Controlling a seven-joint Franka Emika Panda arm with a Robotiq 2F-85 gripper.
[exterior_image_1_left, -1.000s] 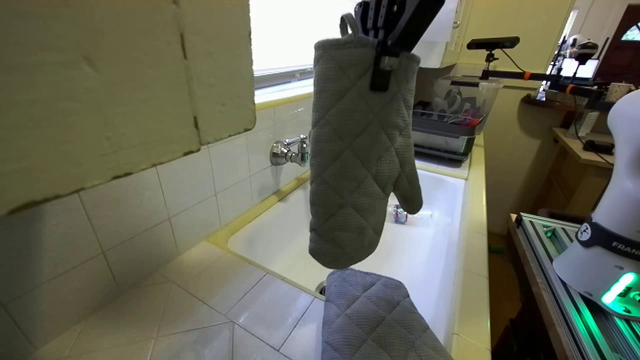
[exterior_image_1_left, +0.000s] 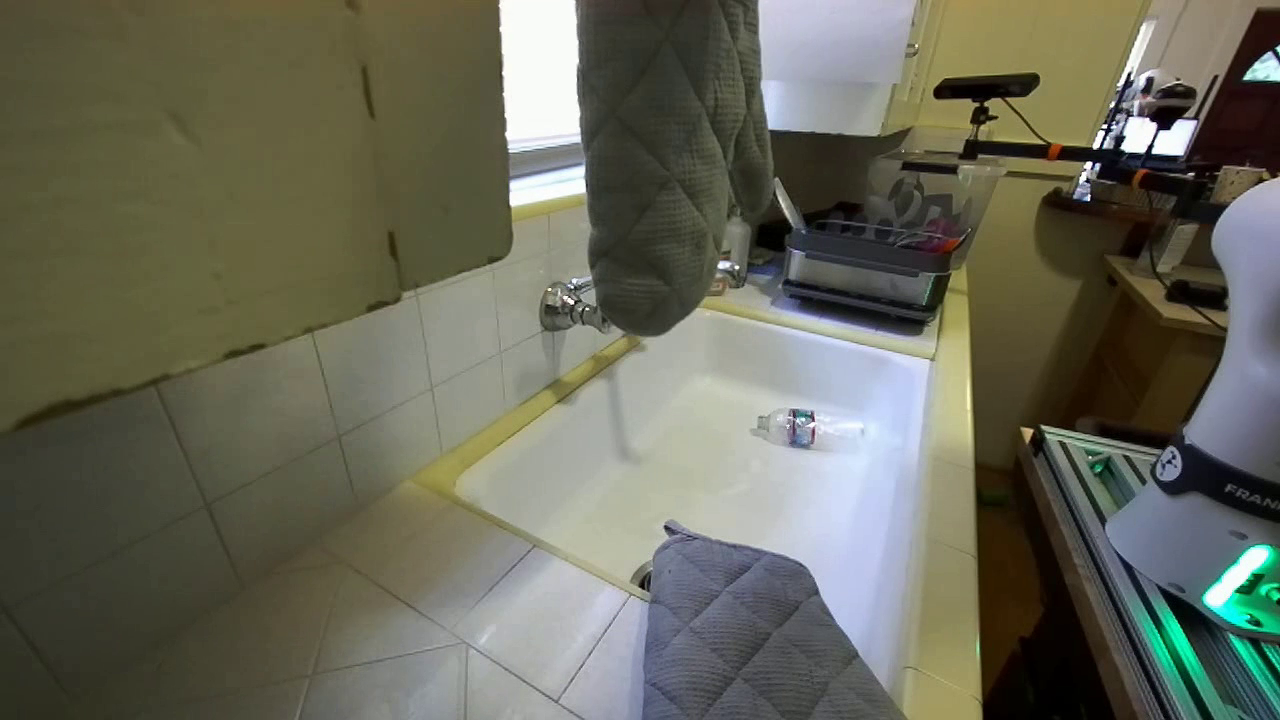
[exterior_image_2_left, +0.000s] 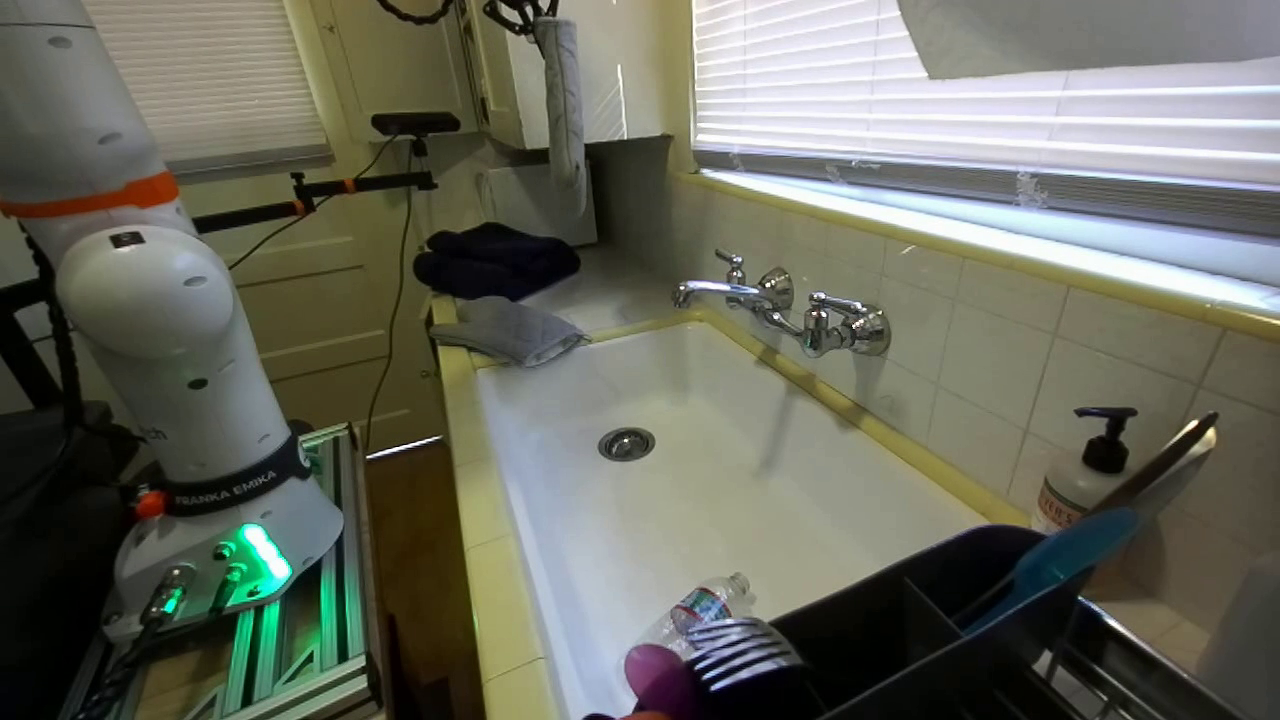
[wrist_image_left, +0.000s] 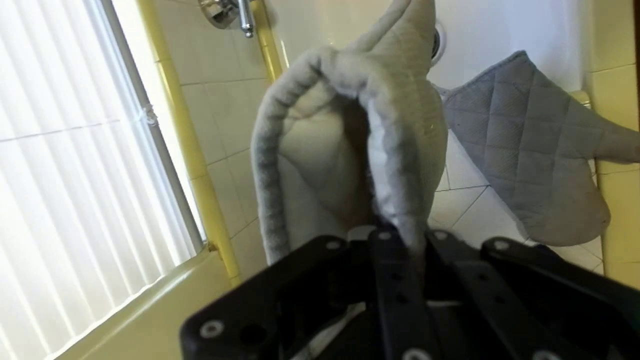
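Observation:
A grey quilted oven mitt (exterior_image_1_left: 666, 156) hangs above the sink's near left side. My gripper is shut on the edge of its cuff, and the cuff's opening faces the camera in the wrist view. In exterior view 2 the hanging mitt (exterior_image_2_left: 564, 108) appears edge-on before the white cabinet, with the gripper (exterior_image_2_left: 524, 12) at the top edge of the frame. Below, a second grey mitt (exterior_image_1_left: 756, 624) lies on the tiled counter, partly over the sink's edge. That mitt (wrist_image_left: 522, 144) is flat and apart from the held one.
A clear plastic bottle (exterior_image_1_left: 810, 428) lies in the white sink (exterior_image_1_left: 576, 480). Wall faucets (exterior_image_2_left: 828, 324) project over the sink. A dish rack (exterior_image_1_left: 870, 264) stands at its far end. Dark cloth (exterior_image_2_left: 498, 258) rests beside the lying mitt. A cabinet (exterior_image_1_left: 240, 156) overhangs the counter.
The held mitt has risen and shifted slightly left and away in exterior view 1. The lying mitt stays put.

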